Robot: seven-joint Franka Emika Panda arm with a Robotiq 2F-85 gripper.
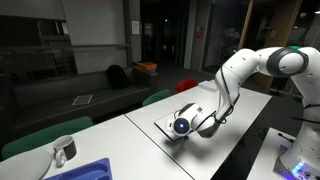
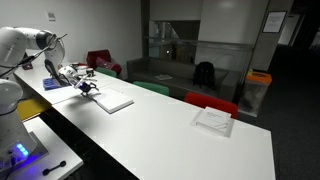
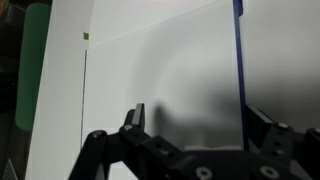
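Observation:
A flat white board point(image 3: 170, 70) with a thin dark blue edge point(image 3: 240, 70) fills the middle of the wrist view. My gripper is open above it, its left finger over the white surface and its right finger close by the blue edge. Whether that finger touches the edge I cannot tell. In exterior view 1 the arm reaches down to the board point(image 1: 163, 123), and the gripper's tips are hard to make out. The board point(image 2: 112, 103) lies on the long white table in exterior view 2, with the gripper point(image 2: 90, 93) at its far-left end.
A grey mug point(image 1: 65, 149), a white round-edged tray point(image 1: 27, 164) and a blue tray point(image 1: 84, 170) stand toward the left in exterior view 1. A clear plastic container point(image 2: 212, 122) sits farther along the table. Much of the white tabletop point(image 2: 190, 148) is bare.

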